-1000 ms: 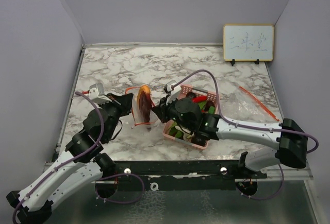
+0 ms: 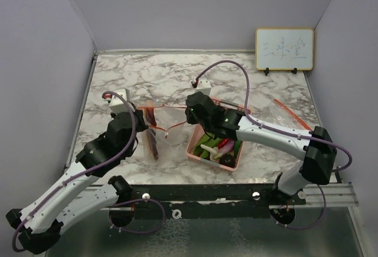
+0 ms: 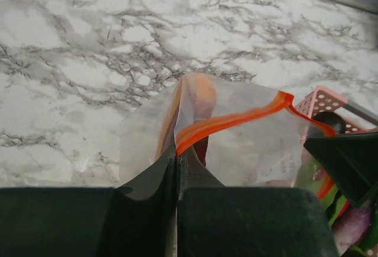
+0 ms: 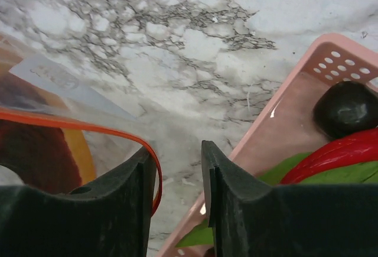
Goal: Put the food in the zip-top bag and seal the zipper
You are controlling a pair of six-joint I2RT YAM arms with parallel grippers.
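Note:
A zip top bag (image 2: 168, 128) with an orange zipper hangs between my grippers, a brownish-orange food item (image 4: 41, 150) inside it. My left gripper is shut on the bag at its zipper edge. My right gripper holds its fingers apart at the bag's other side, the orange zipper running against one finger (image 4: 133, 198). In the top view it is above the pink basket's (image 2: 192, 150) left part. The basket holds green items, a red pepper (image 4: 328, 156), a purple item (image 3: 348, 227) and a dark round item (image 4: 345, 109).
Another bag with an orange strip (image 2: 292, 115) lies flat at the right of the table. A whiteboard (image 2: 283, 47) stands at the back right. The marble surface behind the held bag is clear.
The bag's opening, which was tilted up showing the food, now stretches sideways between them, and the food hangs lower at the left.

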